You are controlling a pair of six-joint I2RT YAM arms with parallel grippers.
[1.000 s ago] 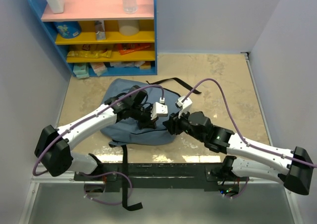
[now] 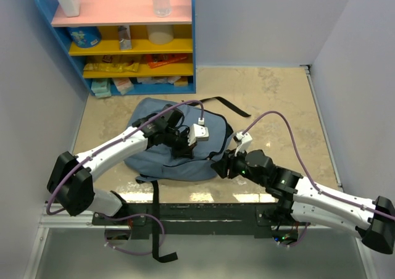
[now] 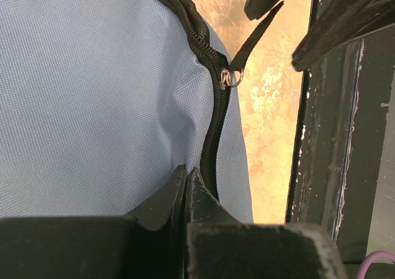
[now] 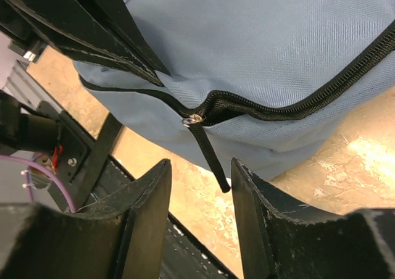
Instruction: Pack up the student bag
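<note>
A blue-grey bag (image 2: 148, 165) lies flat on the table, its black zipper (image 3: 214, 124) along the near right side. My left gripper (image 2: 185, 152) is shut at the fabric beside the zipper; whether cloth is between the tips is hard to see. A metal zipper pull (image 4: 192, 118) with a black tab (image 4: 210, 152) sticks out from the zipper. My right gripper stands part open, the tab's end between or just at its fingertips, near the bag's right edge in the top view.
A blue shelf unit with yellow shelves (image 2: 145, 45) and a pink top (image 2: 111, 10) holds packets and containers at the back left. A black strap (image 2: 155, 229) hangs over the front edge. The table's right side (image 2: 290, 137) is clear.
My right gripper has moved right and toward the front, away from the left gripper. The left arm has moved very little.
</note>
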